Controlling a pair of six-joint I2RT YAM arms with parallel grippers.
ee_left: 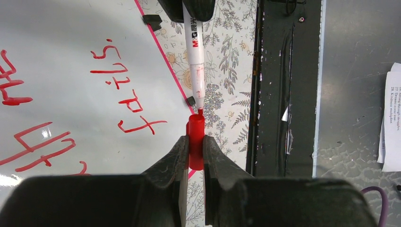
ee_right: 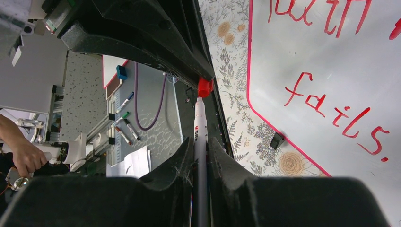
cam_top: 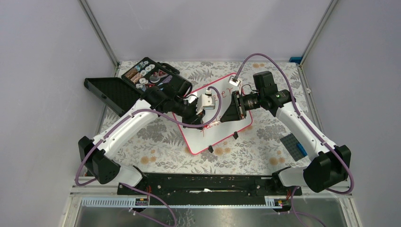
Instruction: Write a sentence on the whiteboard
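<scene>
My grippers face each other over the middle of the whiteboard (cam_top: pixel 191 141), which carries red handwriting, including "fails." (ee_right: pixel 354 130) in the right wrist view. My left gripper is shut on the red marker cap (ee_left: pixel 196 125). My right gripper is shut on the white marker (ee_right: pixel 200 118). The marker's red tip is at the cap's end in the left wrist view, in line with it; whether it is inside the cap I cannot tell exactly.
An open black case (cam_top: pixel 106 94) lies at the back left. A dark mesh pad (cam_top: pixel 291 146) is at the right. Black clips (cam_top: pixel 211 149) sit on the board's front edge. The flowered table is clear in front of the board.
</scene>
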